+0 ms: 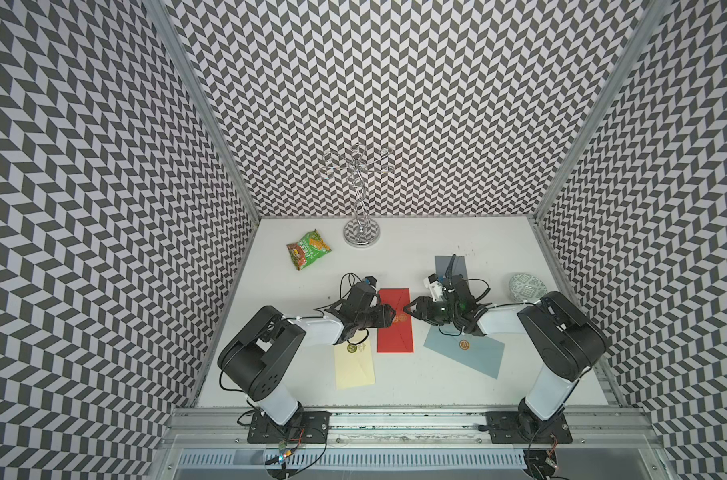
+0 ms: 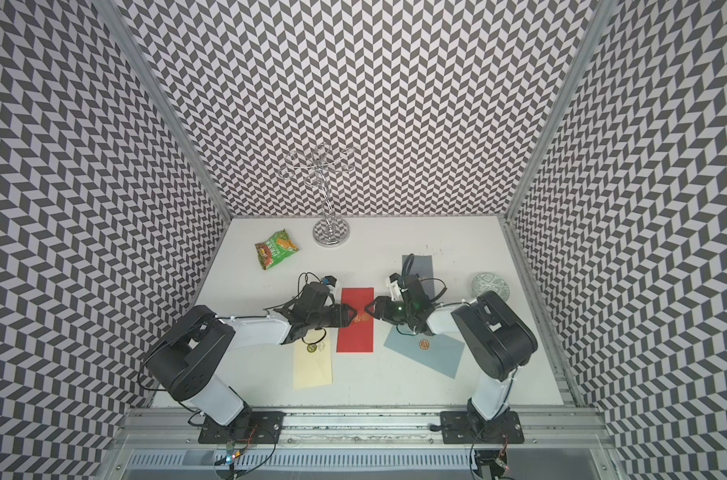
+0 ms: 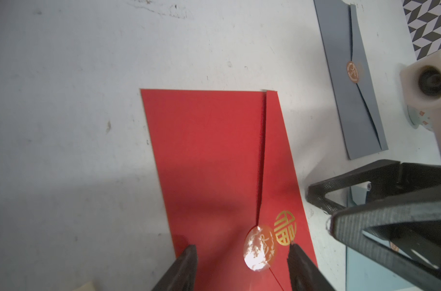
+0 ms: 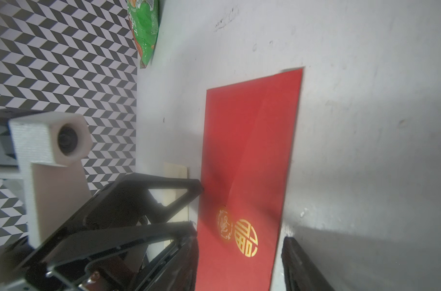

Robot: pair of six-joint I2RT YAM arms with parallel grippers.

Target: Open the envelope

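Note:
A red envelope lies flat on the table between my grippers, its flap held by a round seal beside a gold emblem. My left gripper hovers low at the envelope's left side, fingers apart around the area by the seal. My right gripper faces it from the right, low over the envelope, its fingers apart either side of the gold emblem. I cannot tell whether either finger touches the paper.
Yellow, light blue and grey envelopes lie around the red one. A snack bag and chrome stand are at the back, a round patterned item at right. The back middle is mostly clear.

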